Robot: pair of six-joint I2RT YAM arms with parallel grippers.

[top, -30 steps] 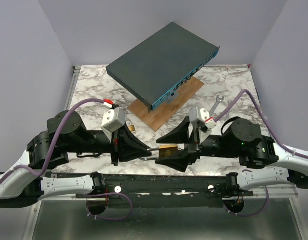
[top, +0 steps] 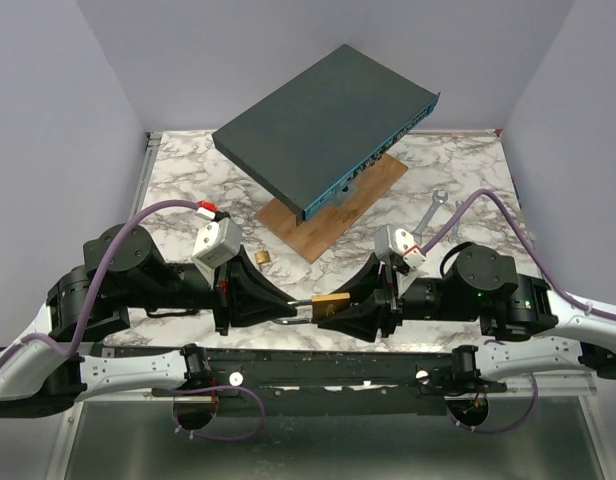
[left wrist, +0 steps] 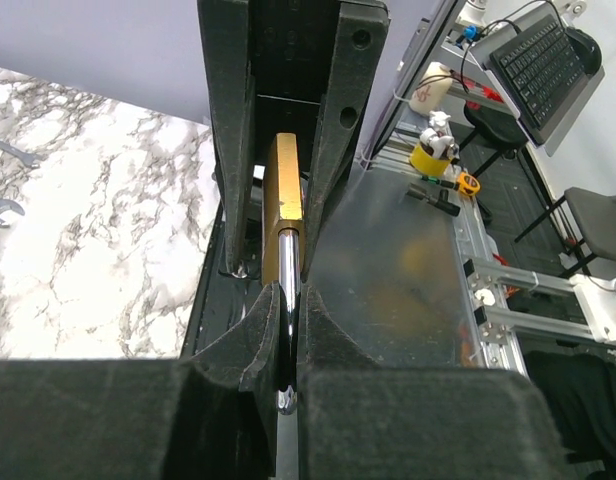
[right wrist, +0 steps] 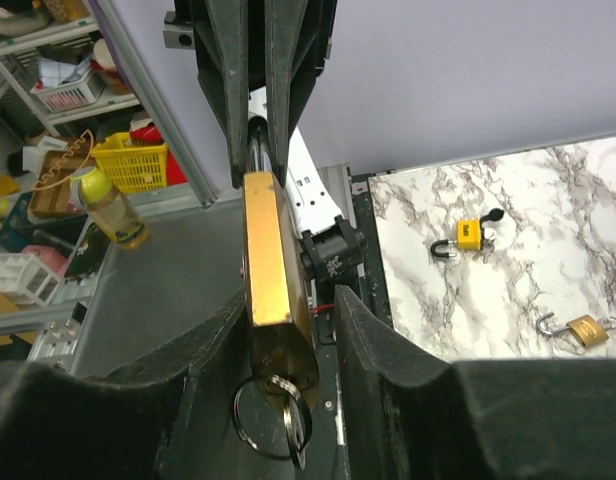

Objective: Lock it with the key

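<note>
A brass padlock (top: 331, 299) hangs above the table's front edge between my two arms. My left gripper (top: 294, 310) is shut on its steel shackle (left wrist: 288, 255). In the right wrist view, the brass body (right wrist: 270, 255) points toward my right gripper, whose fingers (right wrist: 178, 365) stand on both sides with gaps. That gripper is open. A key with a split ring (right wrist: 283, 415) sticks out of the body's near end; its blade is hidden. In the left wrist view, the right fingers (left wrist: 230, 140) flank the brass body.
Another padlock (right wrist: 470, 235) and a brass lock with a bent shackle (right wrist: 588, 330) lie on the marble table (right wrist: 428, 310). A dark flat case (top: 328, 120) stands on a wooden board (top: 383, 180) at the back. Wrenches (top: 433, 207) lie at right.
My right gripper has its fingers closer together around the padlock body than a second ago. The left arm has shifted slightly left.
</note>
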